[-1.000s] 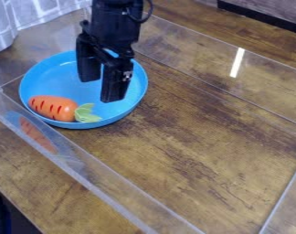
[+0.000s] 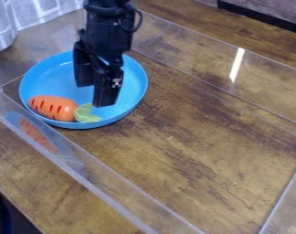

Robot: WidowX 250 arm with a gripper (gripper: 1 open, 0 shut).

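A blue round bowl [image 2: 127, 94] rests at the upper left on a wooden table. In it, at the front left, lies an orange toy carrot [image 2: 53, 107] with a pale green top. My black gripper [image 2: 96, 88] hangs over the bowl, open, its fingers behind and to the right of the carrot, with nothing seen between them. Whether the fingertips touch the bowl's floor is unclear.
The bare wood table [image 2: 206, 155] is clear across the middle and right. Clear panel edges run along the left and right. A white crumpled item [image 2: 6, 23] is at the top left corner.
The gripper has shifted slightly leftward over the bowl and changed its angle a little. The carrot and bowl look unmoved.
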